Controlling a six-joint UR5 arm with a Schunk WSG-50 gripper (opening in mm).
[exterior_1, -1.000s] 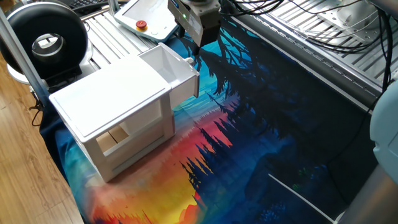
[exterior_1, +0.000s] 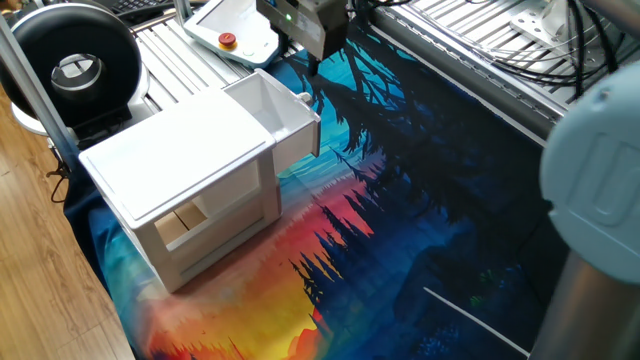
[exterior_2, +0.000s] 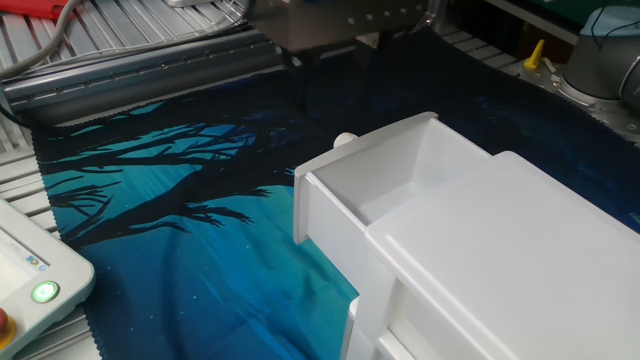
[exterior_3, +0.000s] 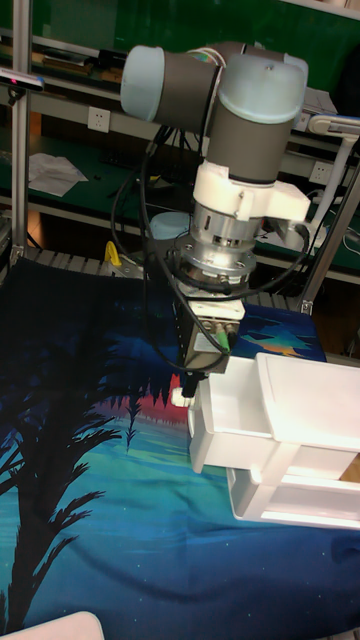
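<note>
A white cabinet (exterior_1: 175, 155) stands on the printed cloth, its upper drawer (exterior_1: 272, 115) pulled out. The visible part of the drawer's inside looks empty in exterior view 2. On the drawer front (exterior_2: 365, 155) sits a small round white knob (exterior_2: 345, 140). My dark gripper (exterior_1: 298, 58) hangs above and just beyond the drawer front, apart from the knob in exterior view 1. Two separated fingers show against the dark cloth in exterior view 2, so the gripper is open, with nothing seen between them. In exterior view 3 the fingertips overlap the knob (exterior_3: 179, 396) from that angle.
A control pendant with a red button (exterior_1: 228, 41) lies beyond the cabinet. A round black device (exterior_1: 75, 65) stands to its left. The dark cloth (exterior_1: 430, 230) right of the cabinet is largely clear; a metal rail (exterior_1: 490, 90) runs along its edge.
My gripper has moved slightly left and up in exterior view 1, while the pale blue arm joint has come further into the frame at the right. Cabinet and drawer stay where they were.
</note>
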